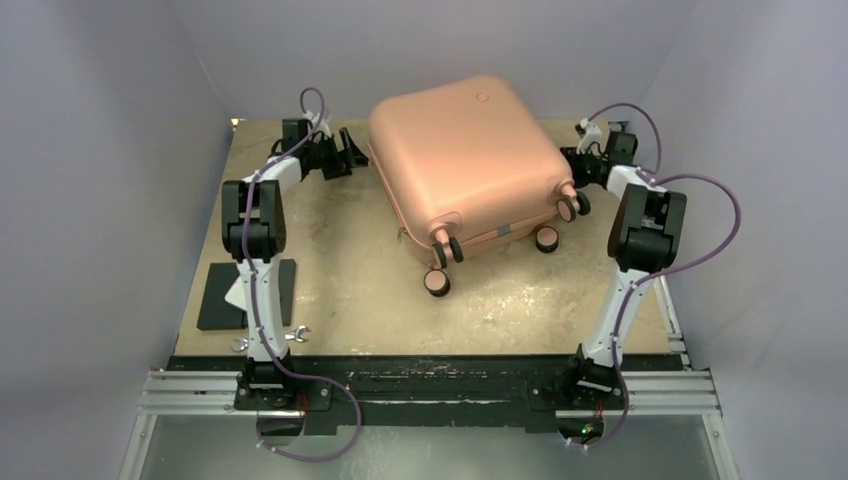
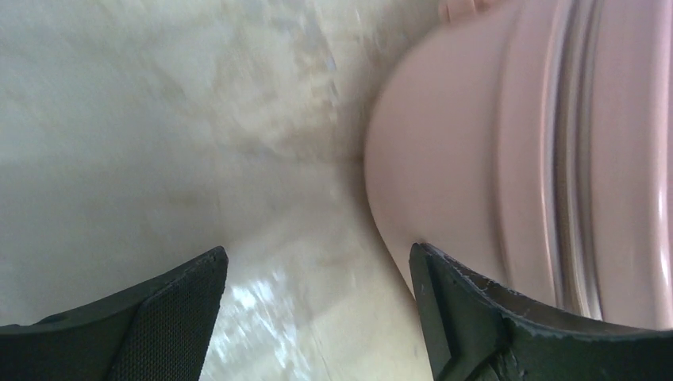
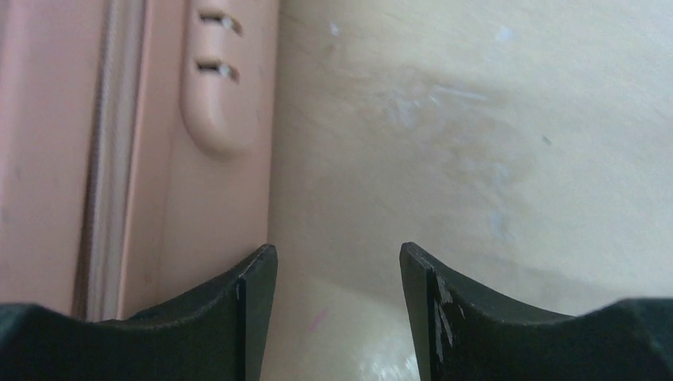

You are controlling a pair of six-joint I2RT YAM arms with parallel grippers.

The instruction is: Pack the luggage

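A closed pink suitcase (image 1: 465, 150) lies at an angle across the upper middle of the table, wheels toward the front. My left gripper (image 1: 352, 155) is open beside its left side; in the left wrist view the shell (image 2: 444, 135) stands just beyond the right fingertip, with bare table between the fingers. My right gripper (image 1: 574, 160) is at the suitcase's right side, partly hidden by it; in the right wrist view it is open, with the zipped edge (image 3: 214, 190) by its left finger and bare table between the fingers.
At the front left lie a dark flat case (image 1: 215, 300) with a light item (image 1: 236, 292) on it, and a wrench (image 1: 298, 333), partly under the left arm. The front middle of the table (image 1: 370, 320) is clear. Walls bound the back and sides.
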